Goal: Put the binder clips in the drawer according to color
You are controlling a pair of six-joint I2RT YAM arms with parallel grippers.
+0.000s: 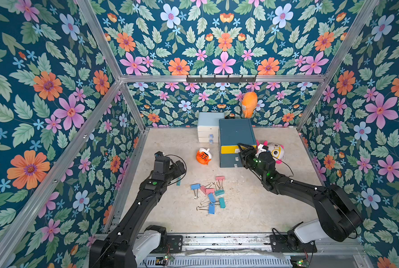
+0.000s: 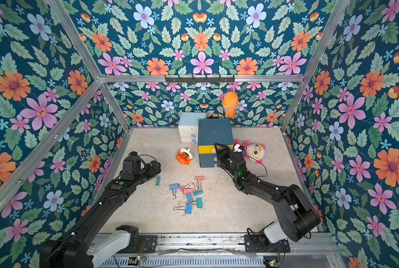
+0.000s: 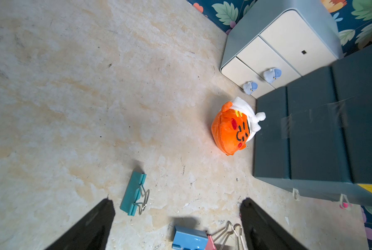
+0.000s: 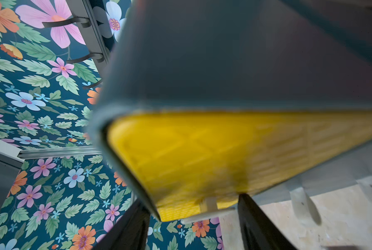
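The dark blue-grey drawer cabinet (image 1: pixel 236 131) stands at the back middle, its yellow top drawer (image 4: pixel 194 154) shut. My right gripper is at that drawer's front with its fingers apart; the pale drawer handle (image 4: pixel 211 212) shows between them, without clear contact. Blue, pink and teal binder clips lie in a loose group mid-table, among them a blue clip (image 1: pixel 212 208), a pink clip (image 1: pixel 220 178) and a teal clip (image 1: pixel 222 203). Apart from these lies a teal clip (image 3: pixel 133 192) by itself. Above the table near it, my left gripper stands open and empty.
A small white-and-grey drawer unit (image 1: pixel 211 127) stands left of the cabinet. An orange plush toy (image 1: pixel 203 156) sits in front of it. To the cabinet's right lies a pink-and-white plush (image 2: pixel 255 151). Bare table lies on the far left and front right.
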